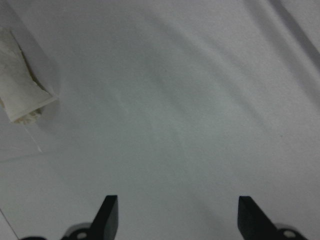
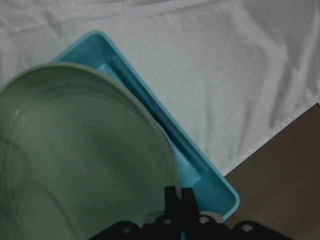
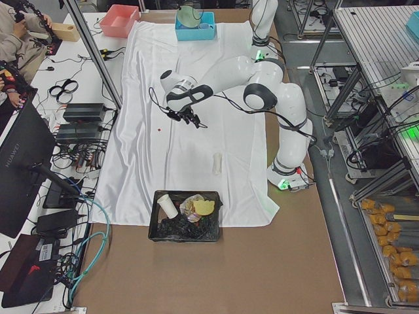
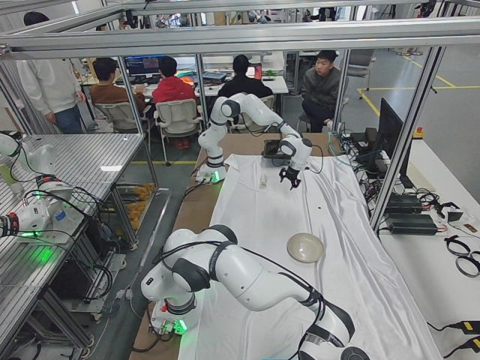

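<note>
My left gripper hangs open above the white cloth. A pale packet (image 1: 20, 75) lies at the upper left of the left wrist view, apart from the fingers. A beige plate (image 4: 304, 247) rests on the cloth, behind the left arm in the camera left view. My right gripper is shut on the rim of a green plate (image 2: 80, 145), over a blue bin (image 2: 210, 195); part of another rim shows inside the bin under it.
A black tray (image 3: 184, 229) holding a white cup and wrappers sits at the near end of the cloth. A pink bin (image 3: 121, 19) and cables are on the side table. The middle cloth is mostly clear.
</note>
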